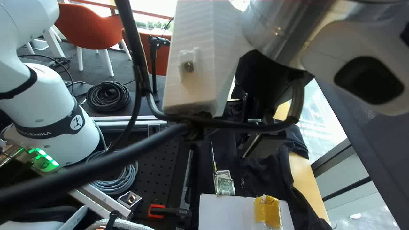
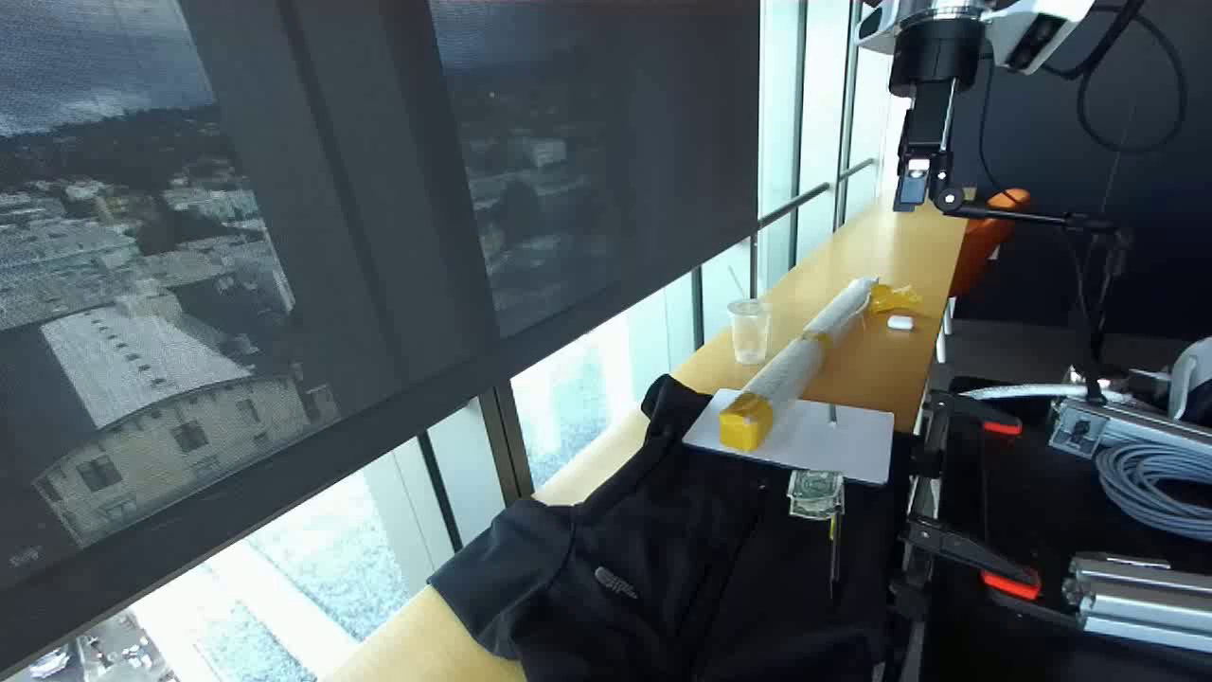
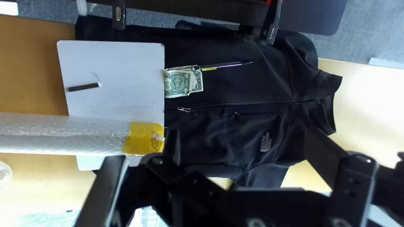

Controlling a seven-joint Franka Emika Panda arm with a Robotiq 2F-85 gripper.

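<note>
My gripper stands open, its two fingers wide apart at the bottom of the wrist view and nothing between them. In exterior view 2 the gripper [image 2: 916,193] hangs high above the table. Below lies a black jacket [image 3: 250,132], spread out with its collar at the right of the wrist view. Dollar bills [image 3: 181,83] rest on the jacket against the edge of a white board [image 3: 113,64]. A thin pen-like stick [image 3: 227,65] extends from the bills. On the board are a dark marker [image 3: 83,87] and the yellow-taped end of a bubble-wrap roll [image 3: 68,132].
A clear plastic cup [image 2: 750,330] stands on the wooden table [image 2: 926,256] beside the roll. Behind the roll are yellow wrapping [image 2: 895,297] and a small white object [image 2: 900,323]. Clamps [image 2: 977,557] line one table edge; windows border the other.
</note>
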